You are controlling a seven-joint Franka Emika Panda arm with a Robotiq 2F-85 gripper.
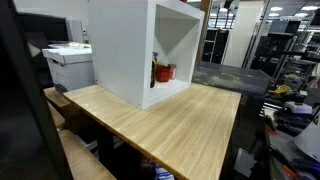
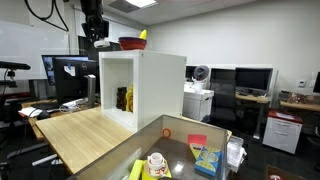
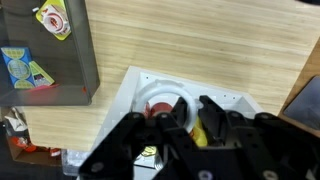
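My gripper [image 2: 101, 38] is shut on a white round thing [image 2: 102, 43], high above the table and left of the white shelf unit's top in exterior view 2. From the wrist camera the white round thing [image 3: 142, 97] shows as a ring-like rim in front of the fingers, with red visible inside its outline. A red bowl [image 2: 132, 44] with something yellow [image 2: 143, 35] in it rests on the white shelf unit [image 2: 158, 85]. Most of the gripper is cut off at the top of exterior view 1.
Inside the shelf, a red mug [image 1: 163, 73] stands beside dark and yellow items. A grey bin [image 2: 120, 158] holding several colourful objects is at the front of exterior view 2. The wooden tabletop [image 1: 185, 125] is largely clear.
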